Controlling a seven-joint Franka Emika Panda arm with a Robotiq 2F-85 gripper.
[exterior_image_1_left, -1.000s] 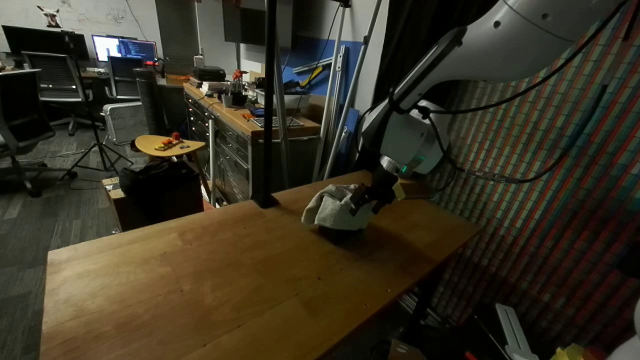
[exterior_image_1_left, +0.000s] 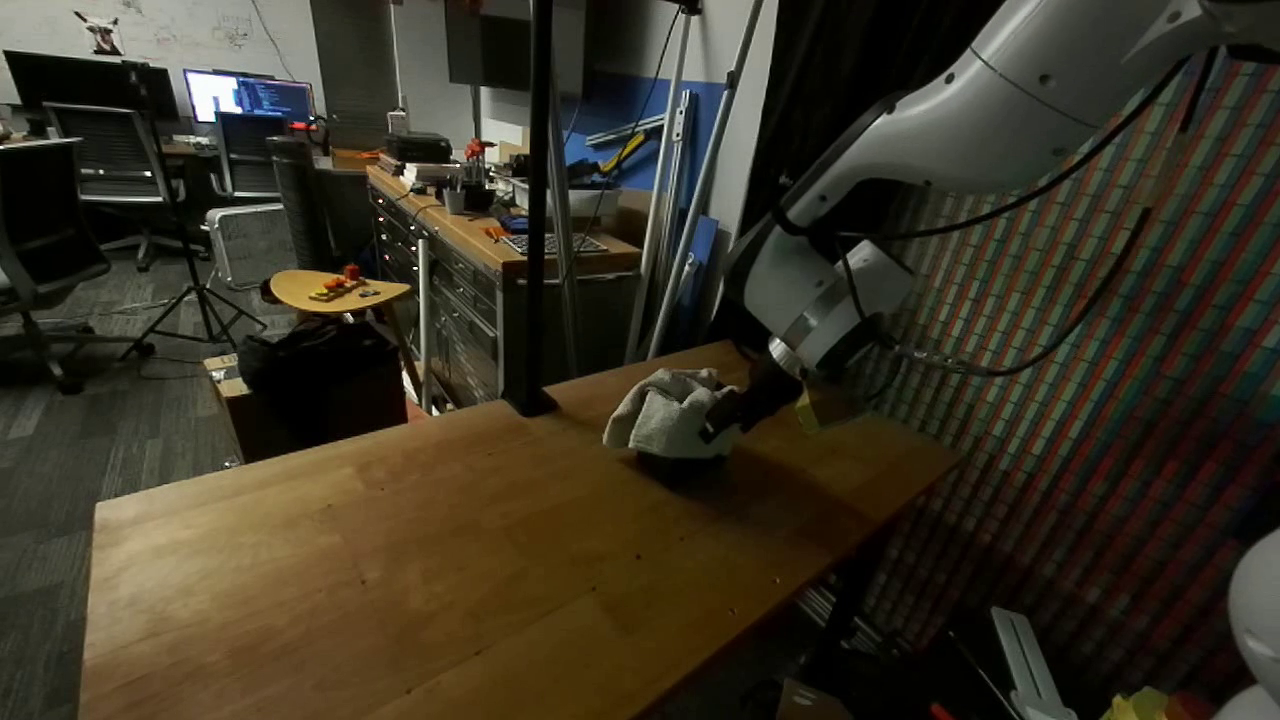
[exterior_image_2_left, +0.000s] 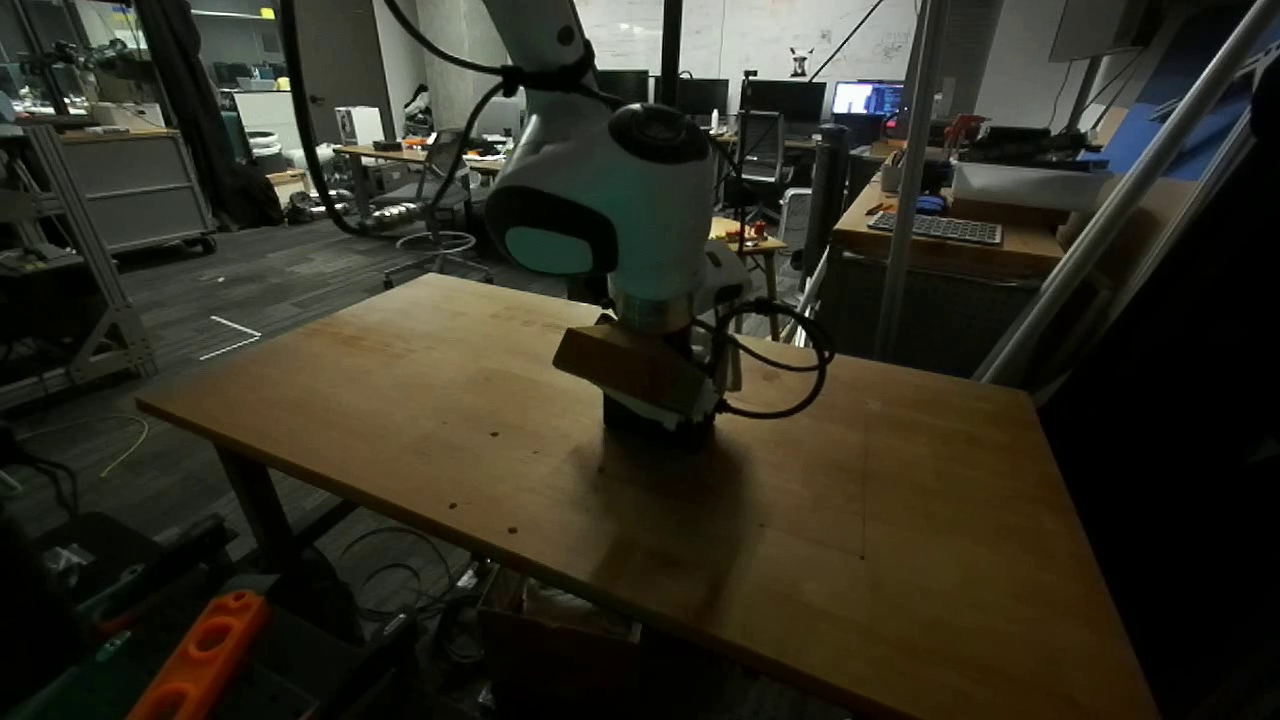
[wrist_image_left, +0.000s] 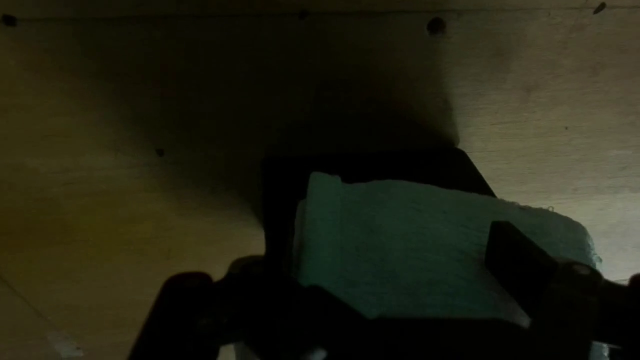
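Note:
A pale grey cloth (exterior_image_1_left: 666, 414) is draped over a dark object (exterior_image_1_left: 681, 466) on the wooden table. In the wrist view, the cloth (wrist_image_left: 396, 246) looks greenish and covers most of the black object (wrist_image_left: 384, 165), whose far edge and left side show. My gripper stands open, its dark fingers (wrist_image_left: 519, 258) spread toward either side of the cloth. From the first exterior view, the gripper (exterior_image_1_left: 734, 420) is at the cloth's right side; whether it touches is hard to tell. The arm hides the cloth almost wholly in the second exterior view.
The wooden table (exterior_image_1_left: 396, 564) is otherwise bare, with wide free room left and in front of the cloth. A black post (exterior_image_1_left: 539, 240) rises at its back edge. Cables (exterior_image_2_left: 780, 414) loop beside the wrist. Deep shadow lies around the object.
The arm's wrist has turned and shifted slightly right, and the gripper is a little lower at the cloth's right side. The cloth and dark object stay where they were.

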